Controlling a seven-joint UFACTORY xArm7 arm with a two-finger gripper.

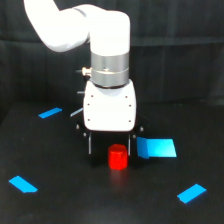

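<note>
A small red block [118, 157] stands on the dark table near the centre of the view. My white gripper [111, 152] points straight down just above and around it. Its dark fingers look spread wide, with clear space between them. The block appears between the fingertips, nearer the right one, but the dark background makes the exact gap and depth hard to judge. No contact with the block is visible.
Right of the block lies a cyan square [158, 148] with a darker blue strip. Blue tape marks lie at the left front [22, 184], right front [191, 193] and left back [50, 113]. The surrounding dark table is mostly clear.
</note>
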